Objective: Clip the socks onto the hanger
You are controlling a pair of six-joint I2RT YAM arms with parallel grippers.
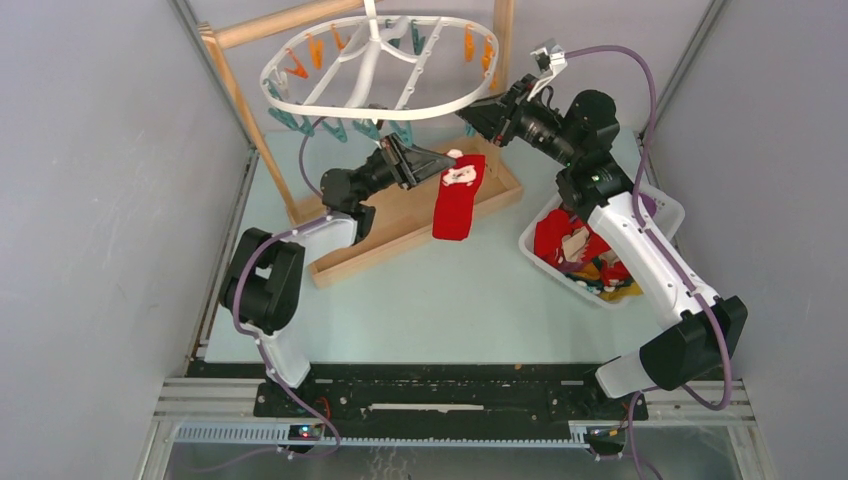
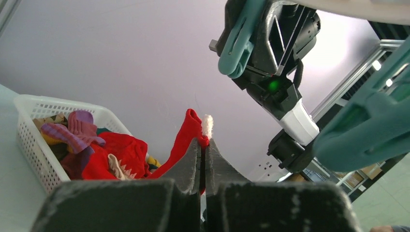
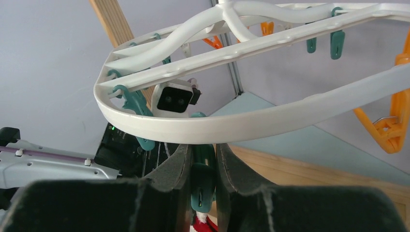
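Note:
A white oval hanger (image 1: 330,109) hangs from the wooden frame, with teal and orange clips around its rim. My left gripper is shut on the cuff of a red sock (image 1: 455,208) with a white patch; the sock dangles below the hanger. In the right wrist view, a teal clip (image 3: 203,181) sits between the fingers of my right gripper, just under the front rim of the hanger. Lower in that view, a bit of the red and white sock (image 3: 203,223) shows beneath the clip, apart from it. Whether the clip's mouth is spread cannot be seen.
At the right of the table stands a white basket (image 1: 530,250) holding several socks. A shallow wooden tray (image 1: 345,265), the base of the frame, lies beneath the hanger. More teal clips (image 1: 402,132) dangle close above my left arm. The front of the table is clear.

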